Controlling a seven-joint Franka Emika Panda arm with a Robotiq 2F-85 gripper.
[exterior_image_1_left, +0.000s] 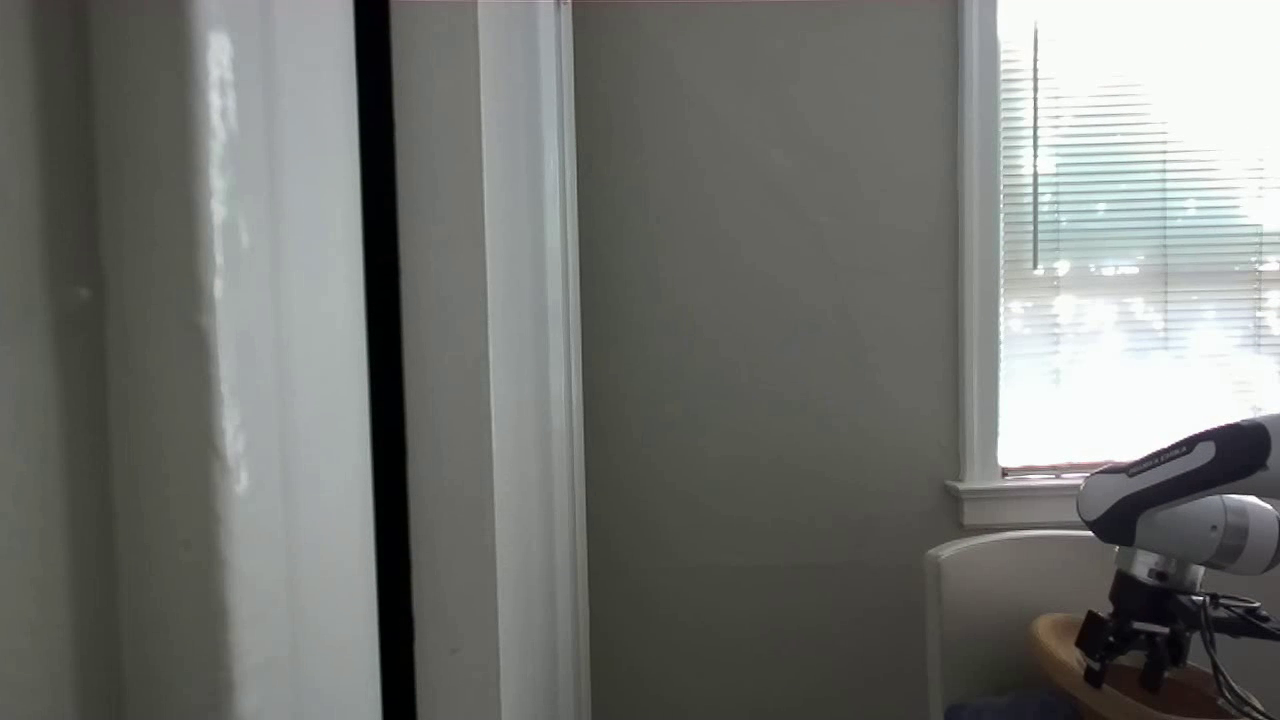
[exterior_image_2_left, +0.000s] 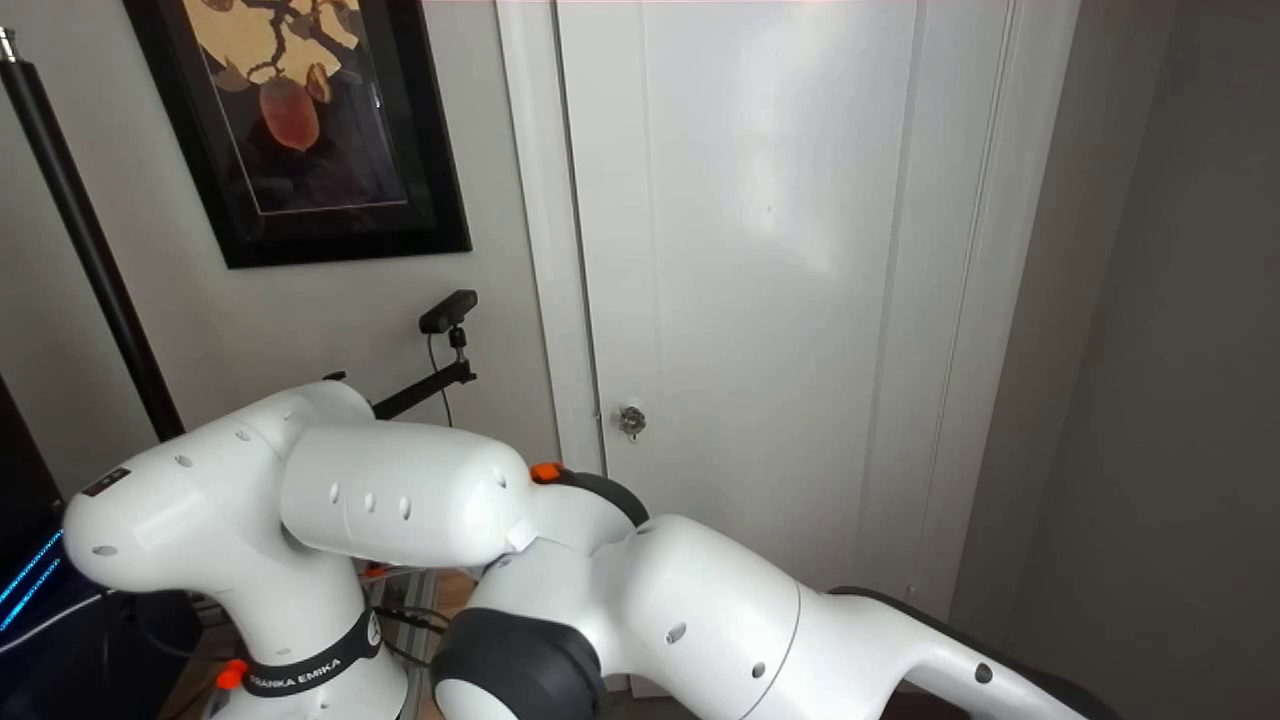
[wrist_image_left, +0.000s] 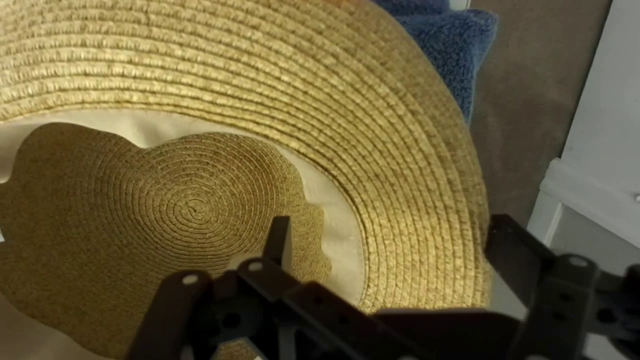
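A woven straw hat (wrist_image_left: 414, 180) fills most of the wrist view, turned so that its hollow crown shows, with a pale band lining the inside. My gripper is open over the near side of its brim. One finger (wrist_image_left: 277, 240) stands over the crown's hollow, the other just past the brim's outer edge, so the brim lies across the gap. Whether either finger touches the straw I cannot tell. Exterior view 1 shows the hat (exterior_image_1_left: 1056, 636) at the lower right, partly hidden by the gripper. In exterior view 2 the gripper is out of frame.
Blue cloth (wrist_image_left: 453, 54) lies under the hat's far edge. A white chair back (exterior_image_1_left: 1002, 600) rises behind the hat, below the window (exterior_image_1_left: 1128, 276). The white door (exterior_image_2_left: 768, 276) is closed, with its glass knob (exterior_image_2_left: 631, 420) beyond the arm.
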